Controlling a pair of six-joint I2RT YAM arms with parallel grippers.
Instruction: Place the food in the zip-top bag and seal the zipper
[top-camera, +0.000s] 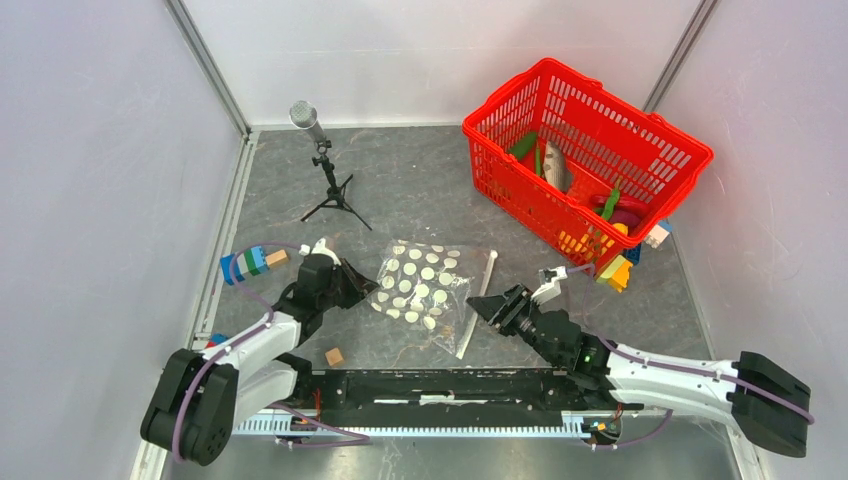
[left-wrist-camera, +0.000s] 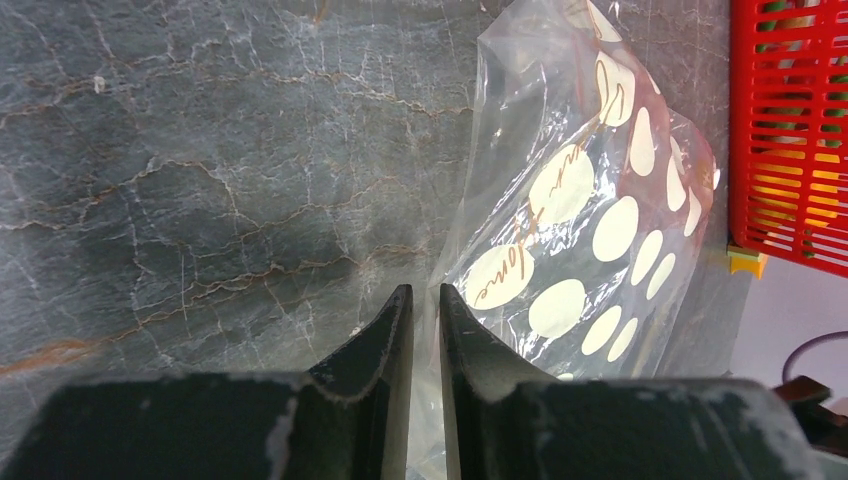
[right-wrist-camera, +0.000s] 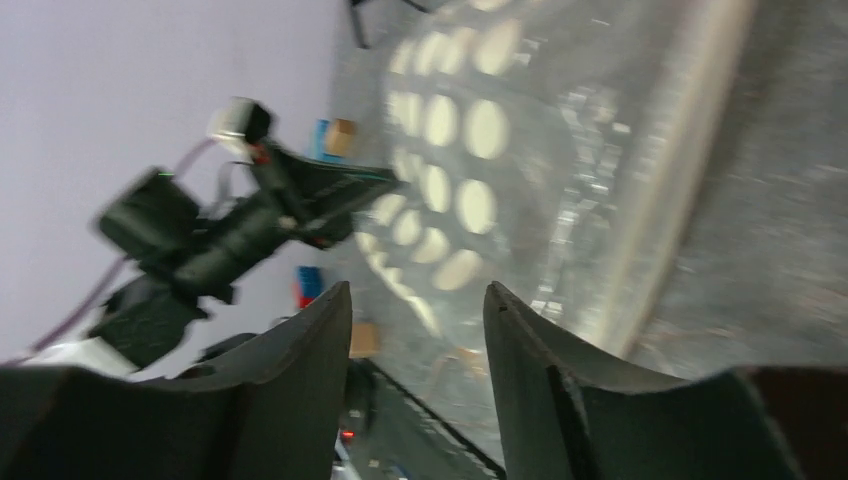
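A clear zip top bag with cream dots lies on the grey floor between my two arms, its white zipper strip on the right side. My left gripper is shut on the bag's left edge, with film pinched between the fingertips. At the zipper side stands my right gripper; in the right wrist view its fingers are apart, with the blurred bag beyond them and nothing seen between. Vegetables and a fish-like item lie in the red basket. No food shows inside the bag.
A microphone on a tripod stands at the back left. Coloured blocks lie left of my left arm, and a small wooden block near the front. More blocks sit beside the basket. Floor between tripod and basket is clear.
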